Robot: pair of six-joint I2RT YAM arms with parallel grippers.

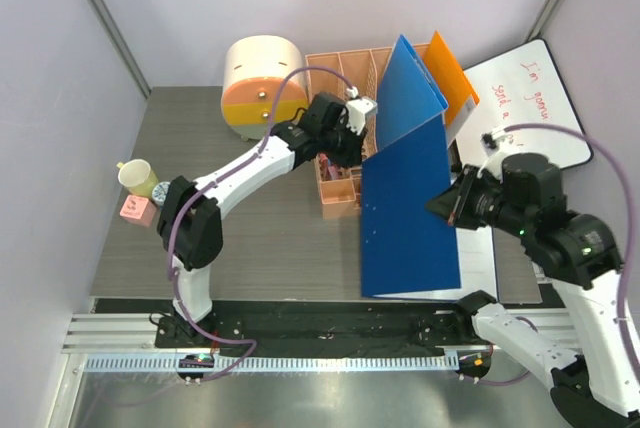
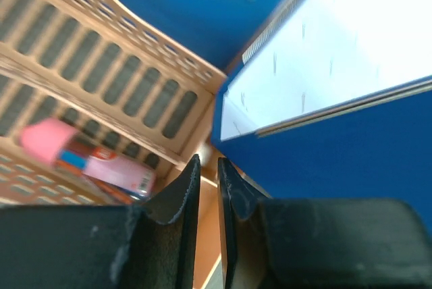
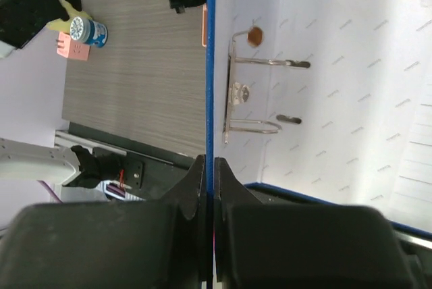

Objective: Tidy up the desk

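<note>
A large blue binder (image 1: pixel 405 228) stands partly over the desk's right side; my right gripper is shut on its edge, its white inside with metal rings showing in the right wrist view. My left gripper is over the tan desk organizer (image 1: pixel 335 198), its fingertips close together, beside a blue binder corner; whether anything is between them is unclear. Pens and a pink-capped bottle (image 2: pixel 115 167) lie in the organizer. More blue (image 1: pixel 405 88) and orange (image 1: pixel 450 78) binders stand in its back slots.
A rounded drawer box (image 1: pixel 260 68) is at the back left; a mug (image 1: pixel 135 178), blue tin (image 3: pixel 88 31) and pink block (image 1: pixel 138 210) are at the left. A written whiteboard (image 1: pixel 515 98) leans at right. The desk's middle-left is clear.
</note>
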